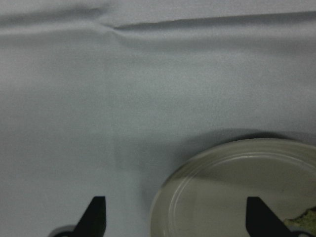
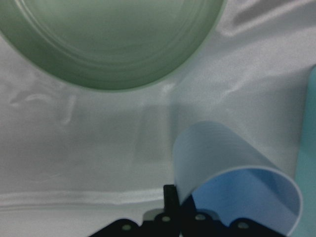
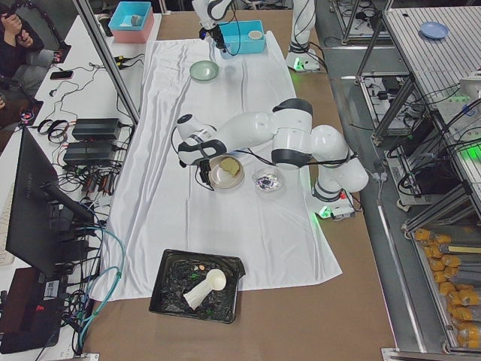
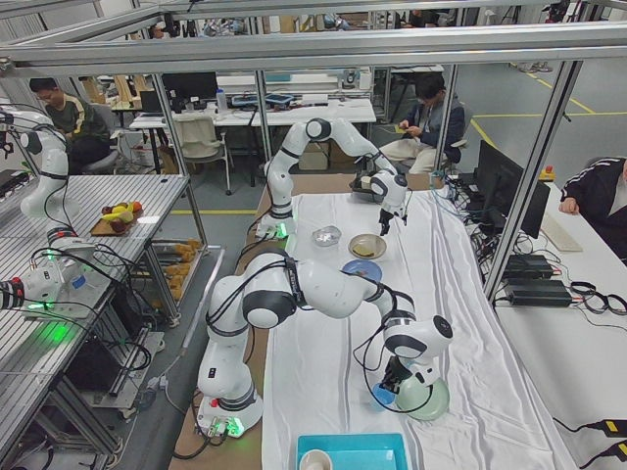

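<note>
A beige plate (image 3: 225, 179) with a yellowish piece of food (image 3: 230, 165) lies on the white cloth. My left gripper stands open above the cloth at the plate's edge, nothing between its fingers. A blue plate (image 4: 362, 270) lies next to the beige one, mostly hidden by the arm in the camera left view. My right gripper is shut on the rim of a light blue cup (image 2: 217, 148), which is beside a pale green plate (image 2: 108, 44).
A clear bowl with foil-like contents (image 3: 267, 181) sits right of the beige plate. A black tray (image 3: 169, 293) holds a white scoop. A turquoise bin (image 4: 353, 441) stands beyond the right arm's cup. Much of the cloth is clear.
</note>
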